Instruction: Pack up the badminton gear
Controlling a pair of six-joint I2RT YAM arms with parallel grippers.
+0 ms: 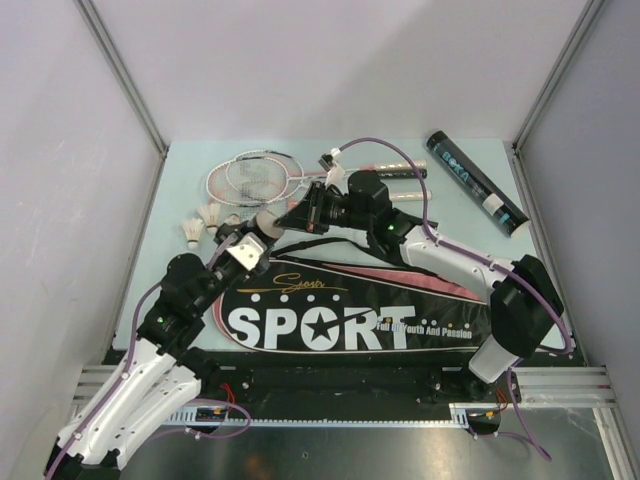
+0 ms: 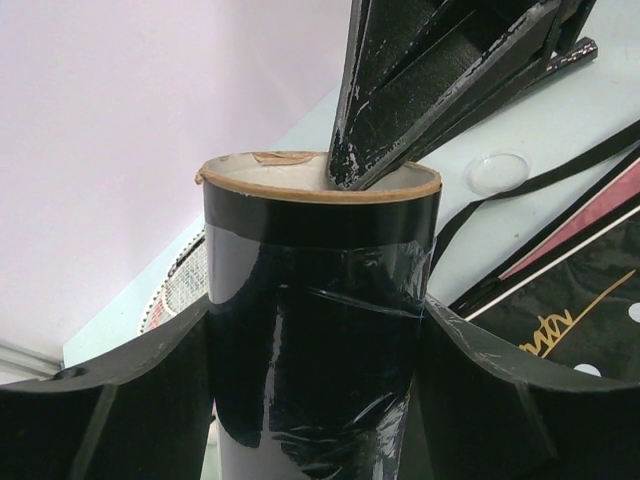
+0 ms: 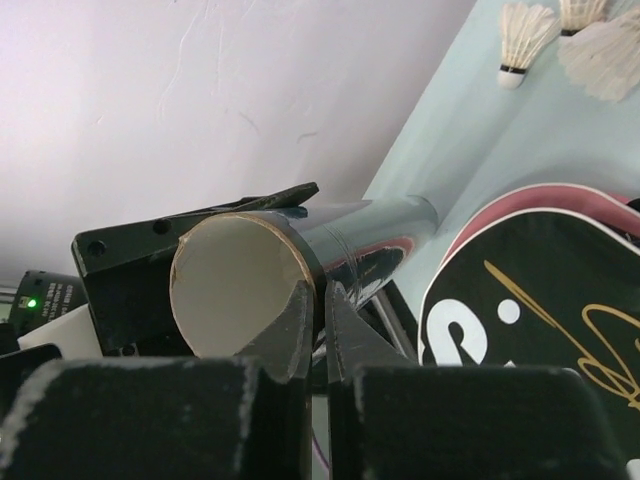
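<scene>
My left gripper is shut around a dark, glossy tube, whose uncapped mouth has a tan rim. In the top view that tube is held tilted above the left part of the table. At the mouth, my right gripper has its fingertips together, overlapping the rim; in the left wrist view one black tip reaches inside. I cannot make out anything between them. The tube's interior looks pale, its depths hidden. Shuttlecocks lie at the table's left. Rackets rest at the back.
A black printed bag covers the front of the table, its strap loose behind it. Another dark tube lies at the back right. A clear round disc is near the strap. Walls enclose the table's back and sides.
</scene>
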